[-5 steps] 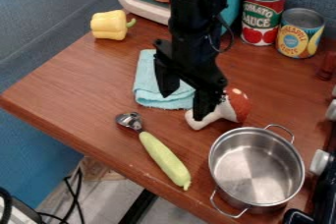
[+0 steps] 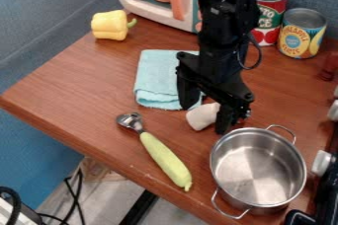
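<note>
My black gripper (image 2: 209,101) hangs over the middle of the table, low over a white object (image 2: 203,115), the stem end of the mushroom-like toy, whose red cap is now mostly hidden behind the fingers. Whether the fingers are open or shut on it I cannot tell. A light blue folded cloth (image 2: 157,78) lies just left of it. In front are a metal scoop (image 2: 129,121) with a yellow-green handle and a steel pot (image 2: 254,170).
A yellow pepper (image 2: 111,25) sits at the back left. Two cans (image 2: 301,37) stand at the back right, near a plastic appliance (image 2: 161,2). The left part of the table (image 2: 79,91) is otherwise clear. Dark items line the right edge.
The gripper has moved right and lower, over the red-and-white object, covering its red cap. The other objects have not visibly moved.
</note>
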